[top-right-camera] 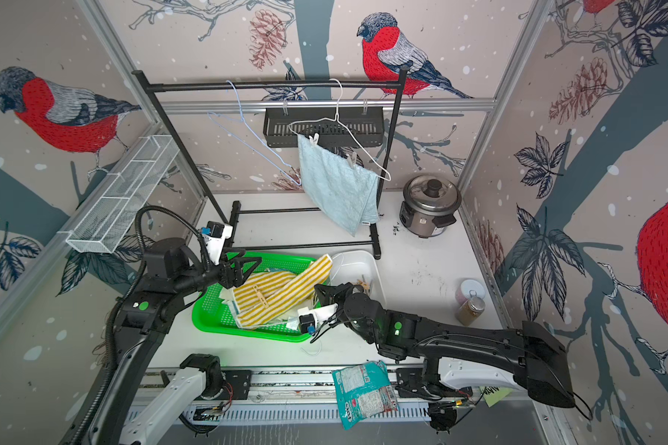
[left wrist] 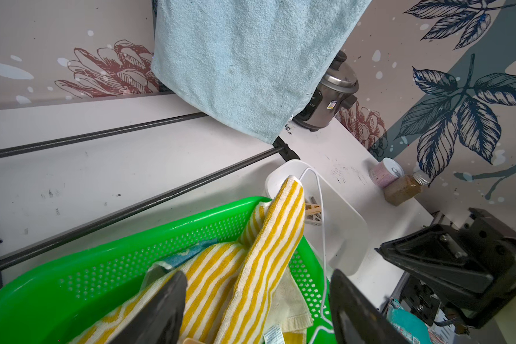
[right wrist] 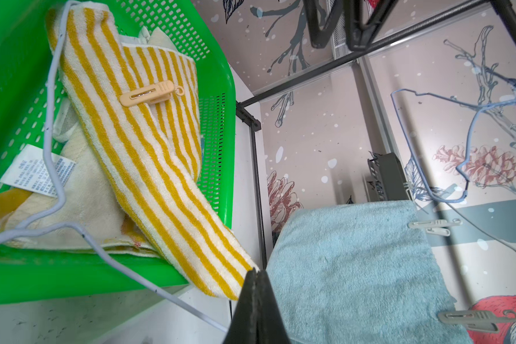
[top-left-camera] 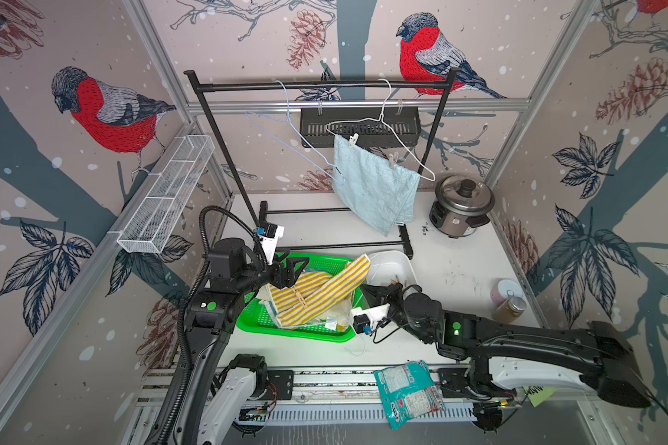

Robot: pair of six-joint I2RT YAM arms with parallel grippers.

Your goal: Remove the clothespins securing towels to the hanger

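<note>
A light blue towel (top-left-camera: 375,181) hangs from a white hanger (top-left-camera: 404,141) on the rack. Two pale clothespins, one (right wrist: 435,225) at the left and another (right wrist: 478,319) at the right of its upper edge, grip it. A yellow-striped towel (left wrist: 263,263) lies in the green basket (left wrist: 114,269), with a beige clothespin (right wrist: 146,94) on it. A white wire hanger (right wrist: 50,166) crosses over the basket. Above the basket, my left gripper is open and empty. My right gripper, by the basket's right side, is shut with nothing between its fingers; the beige clothespin is outside them.
A white tray (left wrist: 344,229) holding loose clothespins stands right of the basket. An empty bluish hanger (top-left-camera: 297,122) hangs left of the blue towel. A cooker (top-left-camera: 462,204) and jars (top-left-camera: 510,309) stand farther right. The table between tray and cooker is clear.
</note>
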